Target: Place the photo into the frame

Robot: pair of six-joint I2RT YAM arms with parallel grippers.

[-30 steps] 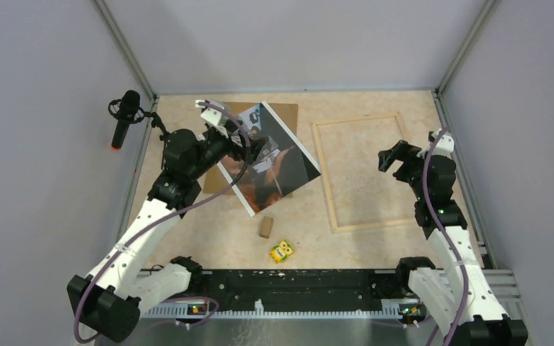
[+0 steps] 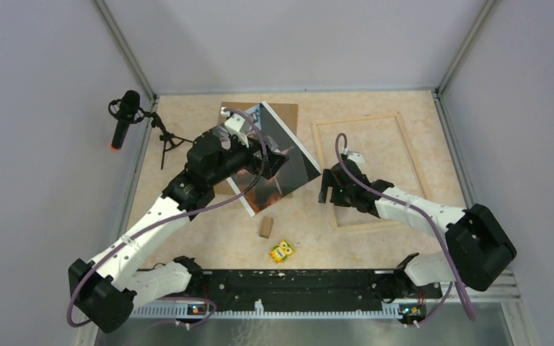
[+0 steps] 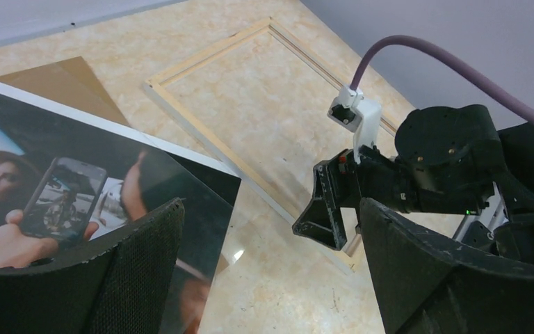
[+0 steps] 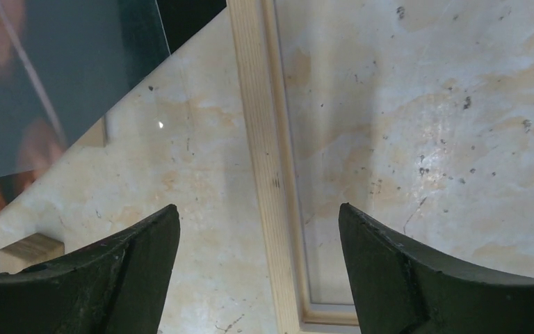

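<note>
The photo lies tilted on a brown board, left of the frame, its right corner near the frame's left bar. The thin wooden frame rests flat on the table, seemingly empty inside. Above the photo hovers my left gripper, open; in the left wrist view the photo shows below its spread fingers. My right gripper is over the frame's left bar, its fingers apart with that bar visible below between them. Neither gripper holds anything.
A small wooden block and a yellow owl-like item lie in front of the photo. A small black tripod stands at the back left. The table between block and frame is bare.
My right gripper has swung left from the frame's right side to its left bar. The left gripper has shifted a little right over the photo. Photo and frame look unmoved.
</note>
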